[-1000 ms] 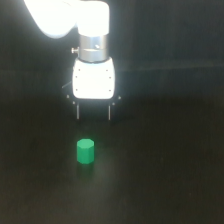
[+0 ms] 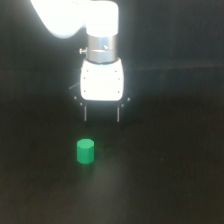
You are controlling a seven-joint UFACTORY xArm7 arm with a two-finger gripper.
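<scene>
A small green cylinder (image 2: 85,152) stands upright on the dark table surface, left of centre in the camera view. Above it in the picture, and slightly to its right, hangs my white gripper (image 2: 102,120). Its two thin fingers point down, spread apart, with only dark background between them. The cylinder is clear of the fingertips.
Dark, bare surface (image 2: 160,170) surrounds the cylinder, and no other objects show on it. The white arm (image 2: 65,14) enters from the top left. Behind it the background is dark.
My gripper has shifted a little to the right and slightly lower in the picture, its fingers still apart. The green cylinder has stayed in place.
</scene>
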